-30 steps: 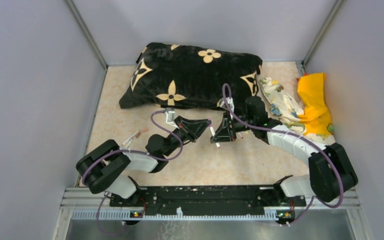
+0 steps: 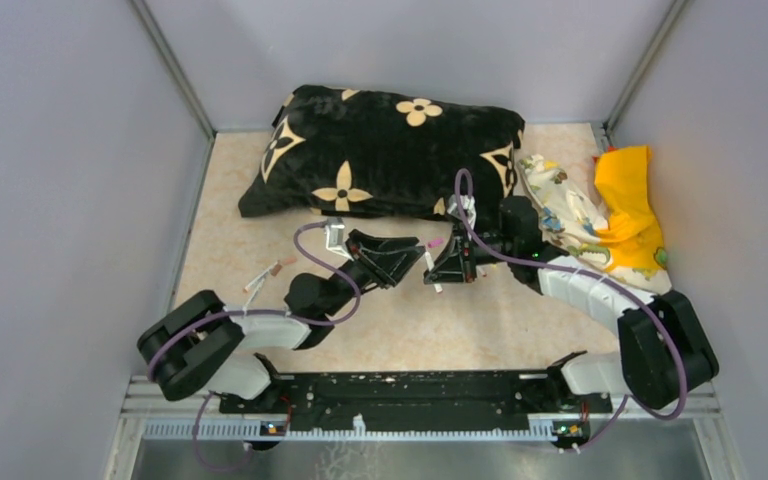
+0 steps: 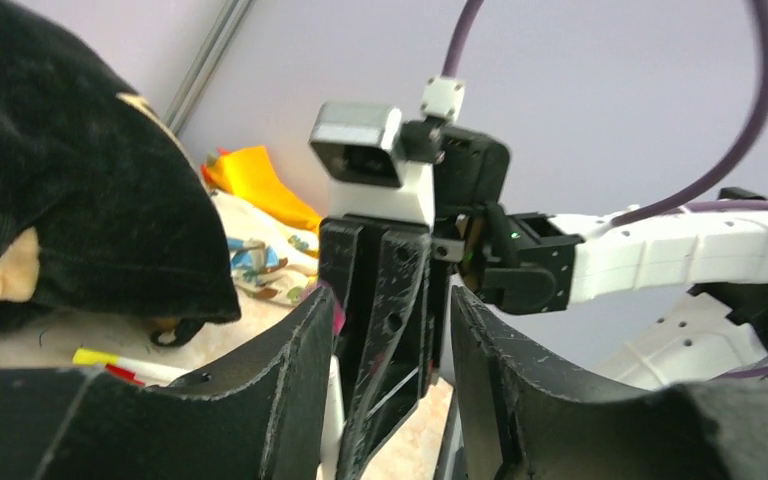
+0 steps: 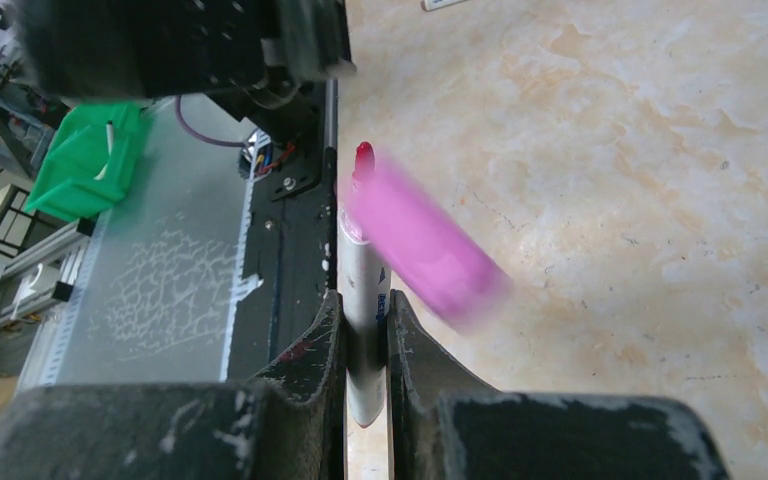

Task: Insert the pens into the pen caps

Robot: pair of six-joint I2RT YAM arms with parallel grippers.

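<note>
A white pen with a red tip stands roughly upright, my right gripper shut around its body. Beside the tip, a pink cap shows blurred and tilted, off the pen. From above, that cap is just beyond the fingers of my left gripper. The left wrist view shows the left gripper open, with a clear gap between its fingers; the cap and pen appear past its left finger.
Pens and caps lie on the table at the left. A yellow-ended white pen rests behind the right arm. A black flowered cushion fills the back; cloths lie at right. The front table is clear.
My left gripper's fingers have parted and the pink cap has come away from them, now in the air to the right. The left gripper has dropped the cap beside the pen's red tip, not onto the pen. The right gripper has hardly moved, still around the pen.
</note>
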